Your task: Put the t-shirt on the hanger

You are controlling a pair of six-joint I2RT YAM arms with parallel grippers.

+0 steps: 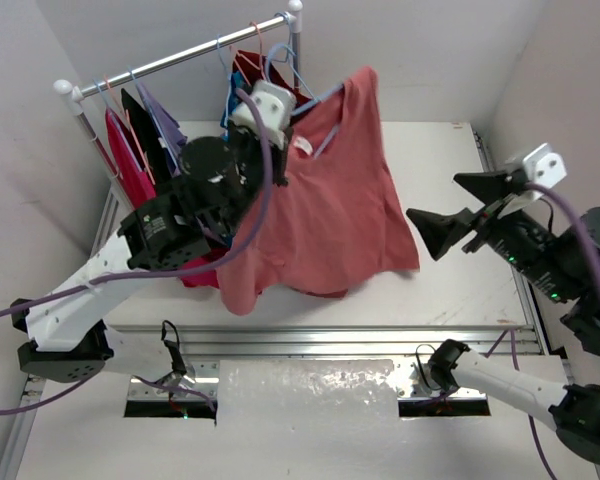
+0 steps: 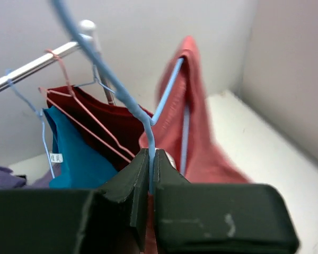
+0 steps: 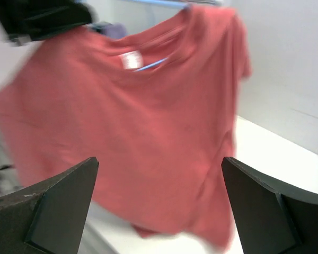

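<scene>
The salmon t-shirt point(image 1: 320, 220) hangs spread on a light blue hanger, its collar and white label facing the right wrist view point(image 3: 132, 106). My left gripper is shut on that hanger's neck, lifting it near the rack in the top view, with the shirt draped below. My right gripper point(image 1: 460, 210) stands open to the right of the shirt, apart from it, with nothing between its fingers.
A metal rack point(image 1: 180, 55) at the back left holds several garments on hangers, red, black, purple point(image 1: 160, 120) and blue. The white surface point(image 1: 440, 160) at the right is clear.
</scene>
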